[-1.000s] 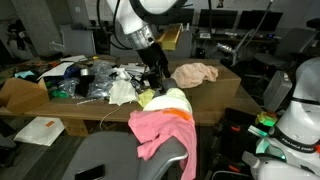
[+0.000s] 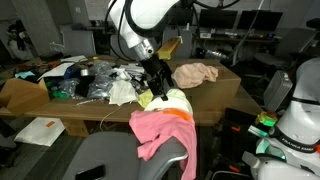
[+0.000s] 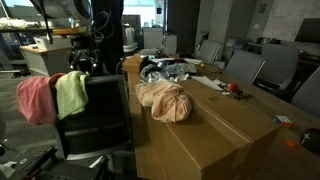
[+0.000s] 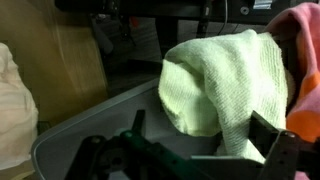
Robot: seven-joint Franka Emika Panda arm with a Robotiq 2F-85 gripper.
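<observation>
A pale green-white towel (image 4: 235, 75) hangs over the back of a grey chair (image 2: 125, 155), beside a pink and orange cloth (image 2: 163, 130). In exterior view 2 the pale towel (image 3: 72, 93) is draped to the right of the pink cloth (image 3: 37, 98). My gripper is open above the towel, its fingers wide apart. From the wrist, the right finger (image 4: 268, 138) overlaps the towel; the left finger (image 4: 130, 148) is over the grey chair. Whether either finger touches the fabric I cannot tell.
A beige cloth (image 3: 165, 101) lies on the wooden table (image 3: 215, 130) alongside the chair. Plastic bags (image 2: 95, 82) and other clutter cover another stretch of tabletop. Another grey chair (image 2: 285, 55) stands at the right.
Over the last second the arm has shifted slightly in exterior view 1, with my gripper staying close above the towel. The cloths and chair look unchanged.
</observation>
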